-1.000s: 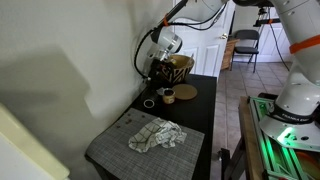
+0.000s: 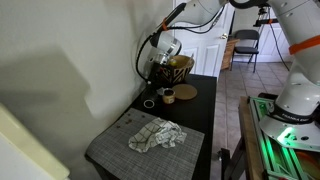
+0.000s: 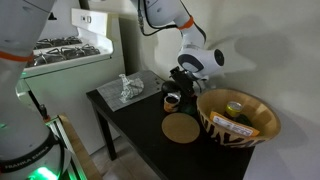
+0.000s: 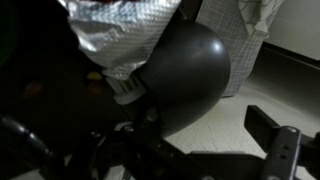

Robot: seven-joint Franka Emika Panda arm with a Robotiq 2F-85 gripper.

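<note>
My gripper stands open, its black fingers (image 4: 282, 142) spread wide at the lower edge of the wrist view. Above them in that view is a smooth, rounded dark object (image 4: 188, 75); a crinkled silvery thing (image 4: 125, 35) with a pale ribbed end overlaps it. Whether either lies between the fingers or beyond them, I cannot tell. In exterior view 2 the arm reaches down from above near the wall, with the gripper (image 3: 185, 82) behind a brown cup (image 3: 172, 103). The dark gripper blends with dark shapes there, which hides its fingertips.
A round brown mat (image 3: 181, 128) lies before the cup. To its right, a large wooden bowl holds several items. A crumpled cloth (image 2: 157, 134) rests on the grey mat (image 2: 118, 151). The black table's near part (image 3: 150, 148) is clear.
</note>
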